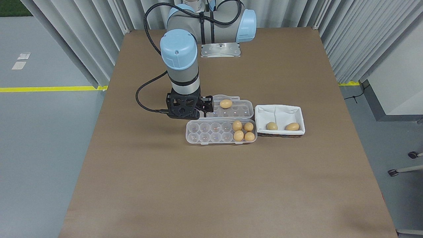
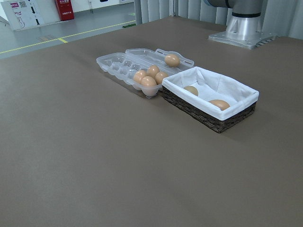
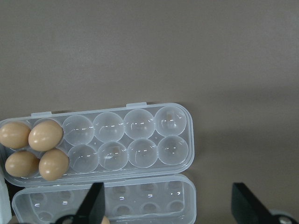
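Observation:
My gripper hangs over the left part of the egg carton; in the wrist view its black fingers stand wide apart, open with no egg between them. The clear plastic egg carton lies open on the table. Its cup tray holds four brown eggs at the right end in the front view; the other cups are empty. One egg lies on the carton's lid. To the right, a white-lined wicker basket holds two eggs.
The brown table is clear in front of the carton and to both sides beyond carton and basket. The robot's base plate is at the back edge. A black cable loops from the arm down to the gripper.

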